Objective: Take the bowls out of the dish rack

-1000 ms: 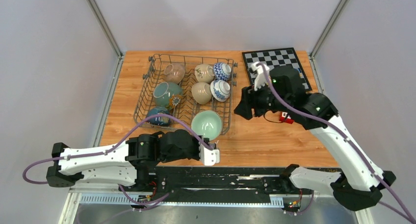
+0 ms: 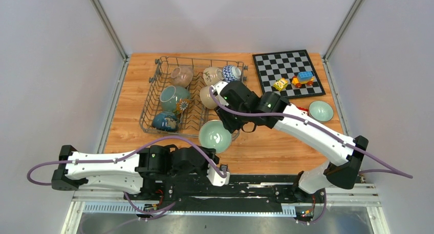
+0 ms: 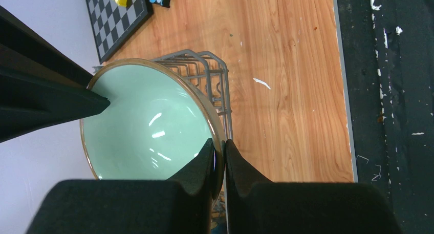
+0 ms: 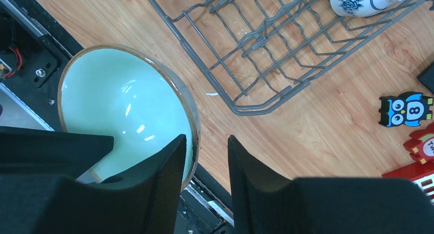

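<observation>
A mint-green bowl [image 2: 215, 136] with a brown rim is held tilted at the front right corner of the dish rack [image 4: 258, 110]. My left gripper is shut on its rim. Around the opposite part of the rim stands my right gripper, partly open, the edge appearing between its fingertips; contact cannot be told. Still in the rack are a teal bowl [image 2: 171, 98], a dark blue one [image 2: 165, 121], a pinkish one [image 2: 181, 76], beige ones [image 2: 213, 76] and a blue-patterned one [image 2: 231, 73]. The right arm partly covers the rack's right side.
Another mint bowl [image 2: 321, 111] sits at the table's right. Behind it lies a checkered board [image 2: 276, 65] with toy vehicles [image 2: 303, 79]. Owl blocks [image 4: 407, 109] lie right of the rack. Front-right wood is clear beneath the right arm.
My right gripper is now farther left than before, at the mint bowl, covering the blue-white bowl seen earlier. The left arm has shifted slightly, and the mint bowl has moved a little toward the front.
</observation>
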